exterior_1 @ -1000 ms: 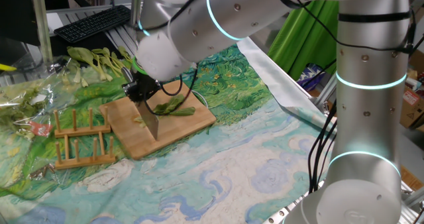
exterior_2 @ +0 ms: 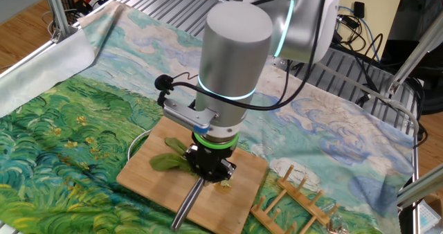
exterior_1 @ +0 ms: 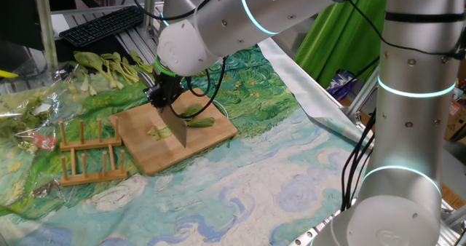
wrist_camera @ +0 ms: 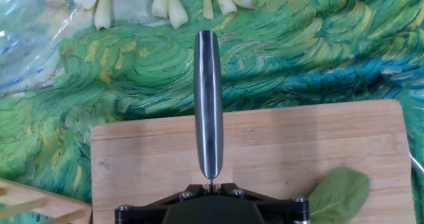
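Note:
A knife is held by my gripper, which is shut on it. Its metal handle (wrist_camera: 209, 105) sticks out past the fingers in the wrist view. In exterior view 1 the broad blade (exterior_1: 174, 128) points down over the wooden cutting board (exterior_1: 144, 161); whether its edge touches the wood I cannot tell. A leafy green vegetable (exterior_1: 201, 121) lies on the board, partly hidden behind the blade, with its leaves (exterior_2: 169, 162) showing in exterior view 2. On the other side of the blade are small pale cut pieces (exterior_1: 156, 132).
A wooden peg rack (exterior_1: 93, 177) stands close beside the board. More leafy greens (exterior_1: 109, 69) and a clear plastic bag (exterior_1: 29, 115) with greens lie beyond it. The patterned cloth (exterior_1: 240, 191) in front of the board is clear.
In exterior view 1 my gripper and the knife have moved right, toward the leafy vegetable, and now cover more of it. The board and rack have stayed put.

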